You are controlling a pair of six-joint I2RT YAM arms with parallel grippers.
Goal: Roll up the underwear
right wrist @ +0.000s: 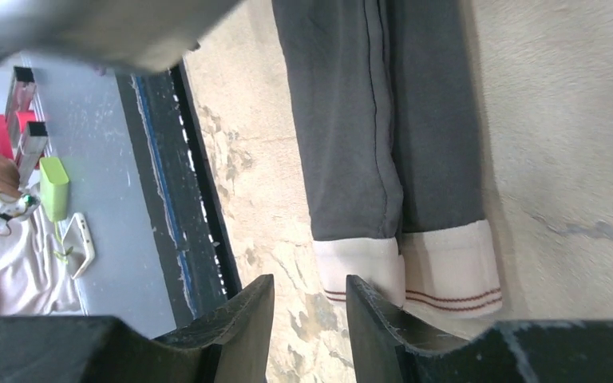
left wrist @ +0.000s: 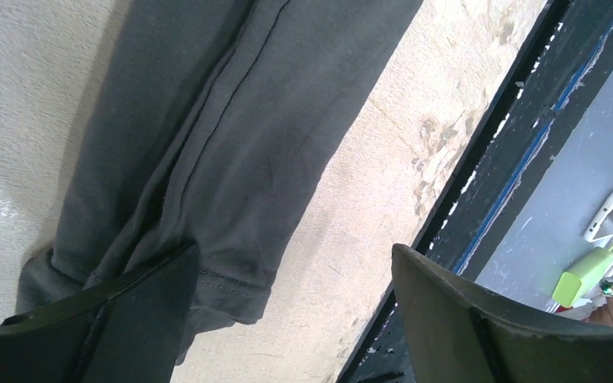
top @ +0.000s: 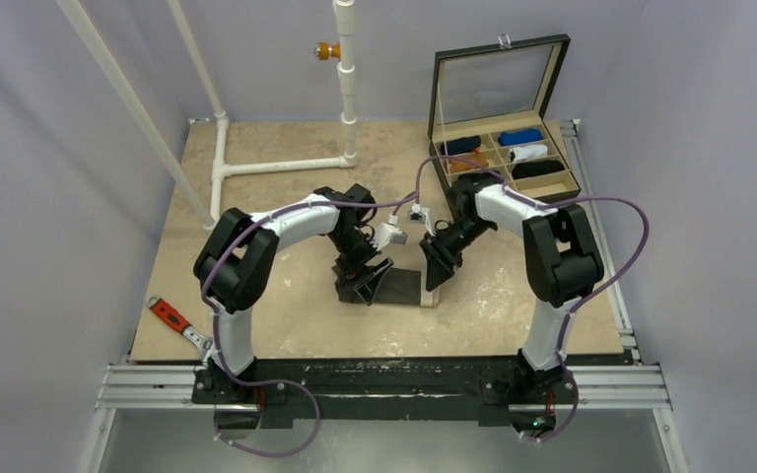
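Dark grey underwear [top: 397, 287] lies folded into a long strip on the table, its white waistband [right wrist: 451, 263] with a dark red stripe at the right end. Over the strip's left end, my left gripper stands open; in its wrist view one finger overlaps the grey cloth [left wrist: 239, 199] and the other finger [left wrist: 455, 311] is over bare table. My right gripper is at the waistband end, fingers part open. One of its fingertips [right wrist: 367, 299] overlaps the edge of the waistband, and no cloth shows gripped between the two.
An open box [top: 572, 192] with rolled garments in its compartments stands at the back right. A red-handled tool [top: 170, 315] lies at the left edge. White pipes [top: 281, 167] stand at the back left. The table's front is clear.
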